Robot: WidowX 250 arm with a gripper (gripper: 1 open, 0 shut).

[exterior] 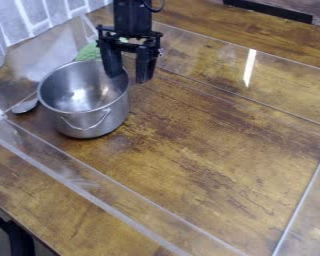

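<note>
A large steel pot (83, 110) with a wire bail stands on the left of the wooden table. Above its back right rim is my black gripper (129, 66), pointing down from the arm at the top of the view. Its two dark fingers are apart, one near the pot's rim and the other outside it to the right. Whether anything is between them is hard to make out.
A green item (91, 51) lies behind the pot. A metal utensil, perhaps a spoon or ladle (24, 105), lies left of the pot. The right and front of the wooden table (223, 160) are clear.
</note>
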